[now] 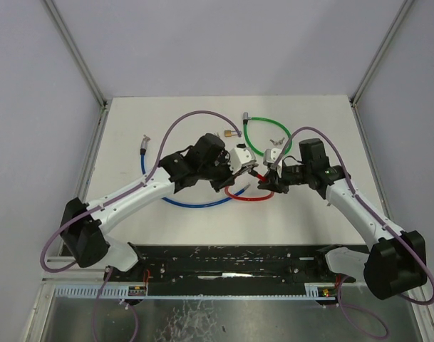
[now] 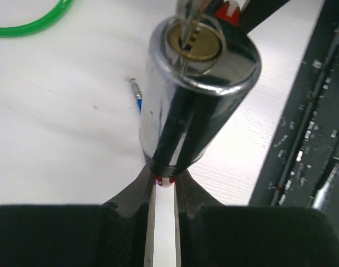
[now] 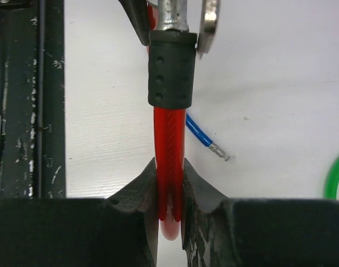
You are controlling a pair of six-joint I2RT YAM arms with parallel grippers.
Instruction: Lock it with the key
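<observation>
My left gripper (image 1: 231, 178) is shut on the red cable of a cable lock, right next to its steel lock body (image 2: 197, 100), whose brass keyhole (image 2: 194, 41) has a key at it. My right gripper (image 1: 266, 182) is shut on the red cable (image 3: 169, 156) just behind its black ribbed sleeve (image 3: 170, 69) and metal end, which points toward the left gripper. In the top view the red cable loop (image 1: 249, 197) hangs between both grippers, close together over the middle of the board.
A blue cable lock (image 1: 195, 205) lies behind and left, a green one (image 1: 270, 119) at the back. A small brass padlock (image 1: 231, 133) and keys (image 1: 277, 142) lie near the back. The front board is mostly clear.
</observation>
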